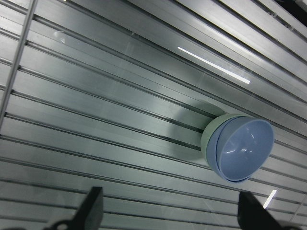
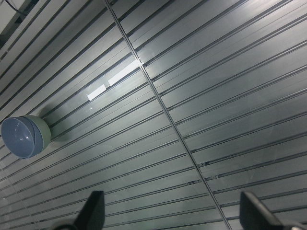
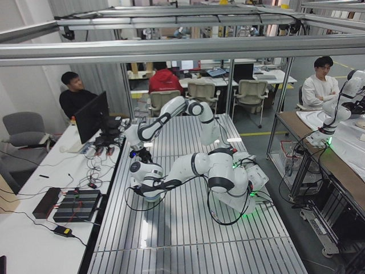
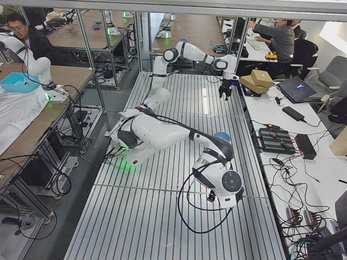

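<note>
A stack of nested bowls, blue inside pale green (image 1: 240, 151) (image 2: 19, 136), stands on the slatted metal table (image 1: 96, 86). In the left wrist view it is right of centre, below and ahead of my left gripper, whose fingers are spread with nothing between them. My right gripper is also open and empty above bare slats, the bowls off to its upper left. In the camera right view the bowls (image 4: 222, 136) are partly hidden behind the near arm.
A white desk (image 3: 34, 245) with cables, power units and a monitor (image 3: 91, 117) runs alongside the table. Metal frame bars cross overhead. Much of the table top is bare, apart from the two arms.
</note>
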